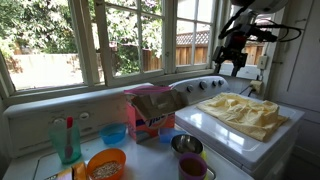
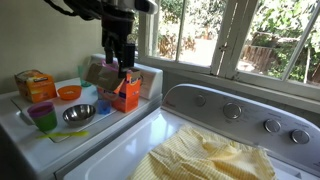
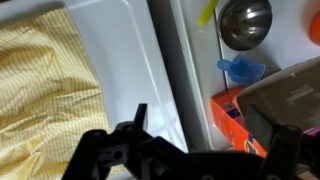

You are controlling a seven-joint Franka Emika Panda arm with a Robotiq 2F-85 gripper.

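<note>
My gripper stands open in the wrist view, its dark fingers wide apart with nothing seen between them. In the first exterior view the gripper (image 1: 227, 70) hangs above the back of the right-hand white machine, clear of its top. A crumpled pale yellow cloth (image 1: 242, 114) is spread over that top, and the wrist view shows this cloth (image 3: 45, 95) to the left of the fingers. On the neighbouring machine stands an orange box (image 1: 152, 112) with an open brown top; in the wrist view the box (image 3: 232, 122) is at the right, partly behind a finger.
A metal bowl (image 3: 245, 22), a blue scoop (image 3: 241, 69) and a yellow utensil (image 3: 207, 12) lie near the box. An orange bowl (image 1: 105, 164) and a green cup (image 1: 67, 144) stand farther left. Control panels (image 2: 235, 112) and windows line the back. Bare white surface (image 3: 128, 60) borders the cloth.
</note>
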